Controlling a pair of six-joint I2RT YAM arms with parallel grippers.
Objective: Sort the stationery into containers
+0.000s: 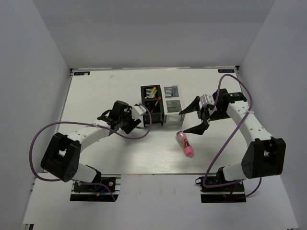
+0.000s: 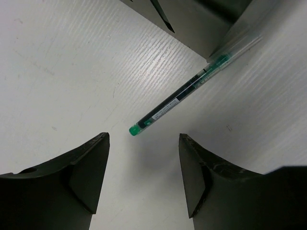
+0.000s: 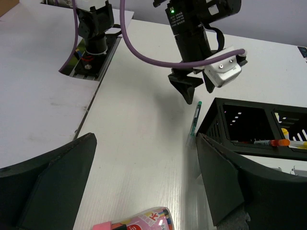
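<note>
A slim pen with a green end lies on the table by the corner of the black container (image 1: 152, 119); in the right wrist view the same pen (image 3: 194, 120) rests just outside the box. My left gripper is open above the table near the pen's green end, its fingers empty. Over on the right, my right gripper (image 1: 196, 117) stands open with nothing between its fingers. Below it lies a pink-capped pouch or bottle with a printed body (image 1: 185, 143).
Beside the black container stands a white compartmented container (image 1: 173, 106) with a bluish item (image 1: 174, 90) at its back. The black one holds yellow markers (image 1: 153, 92) and a red-ended marker (image 1: 157, 102). The table front centre is free.
</note>
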